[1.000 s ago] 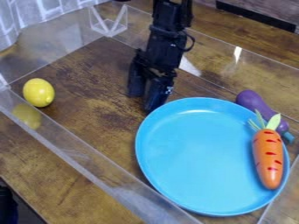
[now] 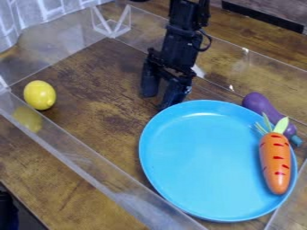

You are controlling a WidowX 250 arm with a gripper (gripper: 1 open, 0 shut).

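My black gripper [image 2: 166,83] hangs low over the wooden board behind the blue plate, open, its dark fingers near the surface; whether anything sits between them is too dark to tell. A blue plate [image 2: 198,166] fills the lower right, with an orange toy carrot [image 2: 275,163] on its right side. A purple toy eggplant [image 2: 259,107] lies beyond the plate at the right, and a yellow lemon [image 2: 39,94] lies at the left.
Clear plastic walls [image 2: 78,163] border the wooden work area. The board is bare between the lemon and the gripper.
My arm and gripper have shifted very slightly; the plate, carrot, eggplant and lemon have stayed in place.
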